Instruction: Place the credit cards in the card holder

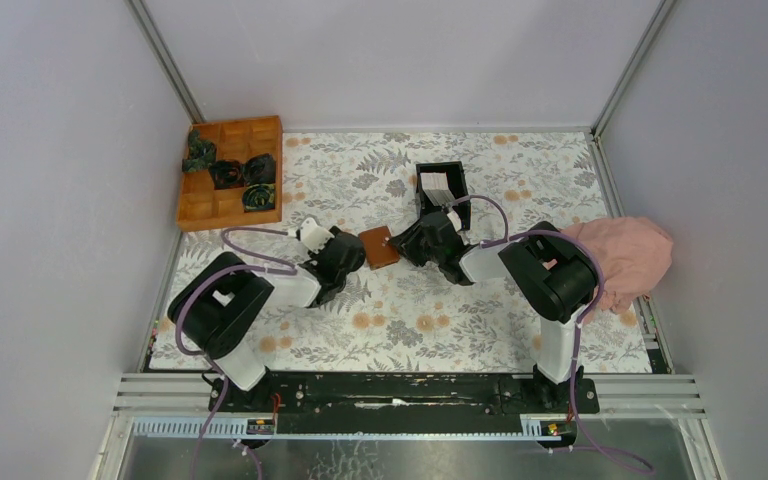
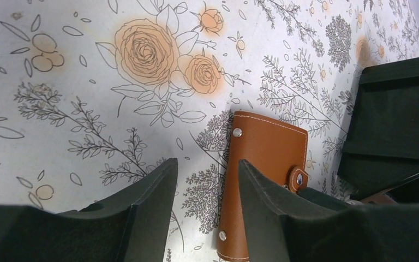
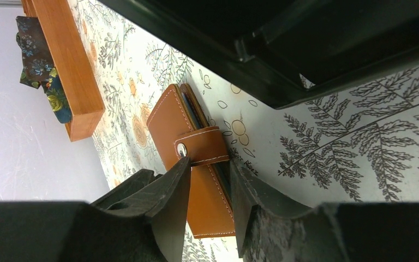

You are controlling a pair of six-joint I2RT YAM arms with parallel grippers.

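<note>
The brown leather card holder (image 1: pixel 378 245) lies on the floral surface between my grippers, its snap strap (image 3: pixel 201 144) toward the right one. My right gripper is at the holder, fingertips at the strap, part open; whether it grips the strap is unclear. My left gripper hangs part open over the left edge of the holder (image 2: pixel 240 142), one finger above it. A black box (image 1: pixel 465 185) behind the right gripper holds white items that may be the cards.
A wooden compartment tray (image 1: pixel 200 210) with dark cloths is at the back left. A pink cloth (image 1: pixel 635 260) lies at the right edge. The middle front of the surface is clear.
</note>
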